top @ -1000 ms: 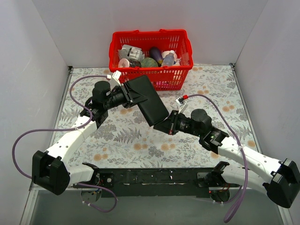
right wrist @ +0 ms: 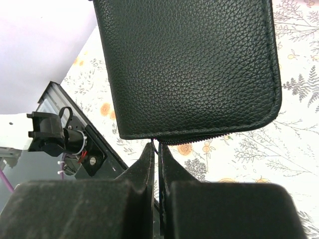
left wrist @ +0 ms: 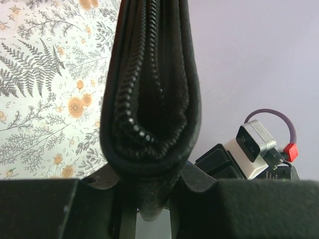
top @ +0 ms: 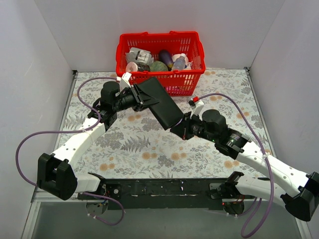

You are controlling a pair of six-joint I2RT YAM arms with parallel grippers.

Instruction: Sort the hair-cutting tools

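Observation:
A black leather zipped case [top: 159, 102] hangs tilted over the table between both arms. My left gripper [top: 142, 99] is shut on its upper end; in the left wrist view the case's zipped edge [left wrist: 149, 84] rises from between the fingers. My right gripper [top: 179, 128] is at the lower end; in the right wrist view it is shut below the case's zipped edge, with a thin strip, perhaps a zipper pull, at its fingertips [right wrist: 149, 154]. Whether that is gripped is hard to tell. No tools are visible outside the case.
A red basket [top: 159, 39] at the back holds several items, among them a bottle and a round green thing. The flowered table [top: 144, 157] is clear beneath the case, with walls on both sides.
The case and both grippers have shifted slightly to the right and up in the top view, the right arm moving a little more.

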